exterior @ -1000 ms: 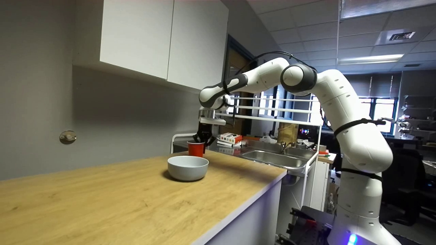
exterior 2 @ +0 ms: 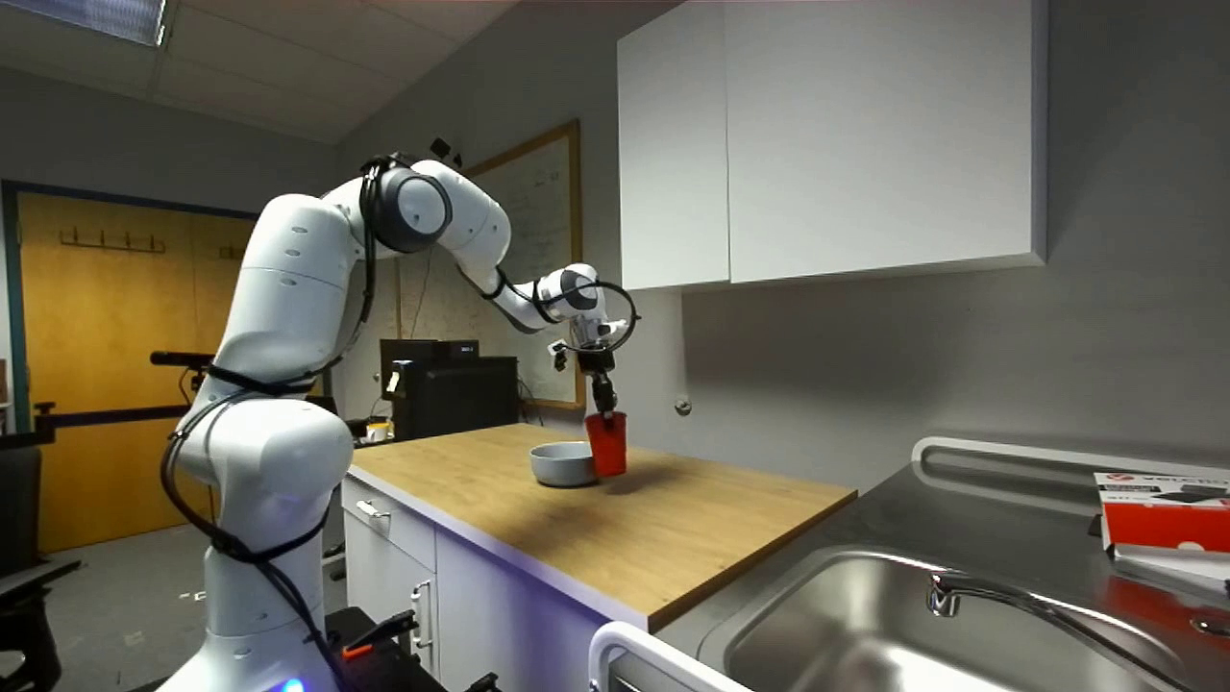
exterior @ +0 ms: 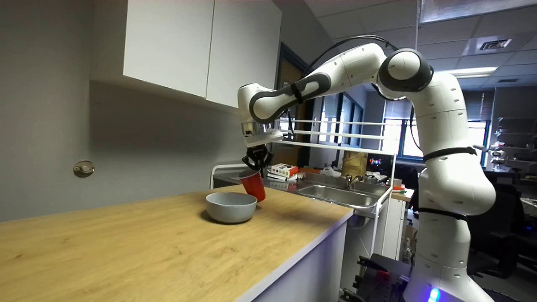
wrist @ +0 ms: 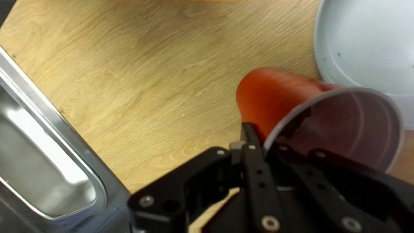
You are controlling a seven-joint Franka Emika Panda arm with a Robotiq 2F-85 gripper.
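My gripper is shut on the wall of a red cup (wrist: 271, 93), one finger inside its pale rim and one outside. In exterior view 1 the cup (exterior: 254, 187) hangs tilted, mouth up and leaning left, just right of a grey bowl (exterior: 230, 210). Exterior view 2 has the cup (exterior 2: 607, 444) in front of the right side of the bowl (exterior 2: 559, 463), above the counter. From the wrist, part of the bowl (wrist: 368, 42) shows at upper right, with a small dark speck inside. The cup's bottom is in shadow, so its contents are unclear.
Much of the wooden counter (exterior: 126, 241) is bare. A steel sink (exterior 2: 830, 611) lies past its end. White wall cabinets (exterior: 171, 45) overhang the back. A red and white box (exterior 2: 1165, 513) sits beyond the sink.
The cup has risen with my gripper and gone from upright to tilted, moving right in exterior view 1. The bowl has stayed put.
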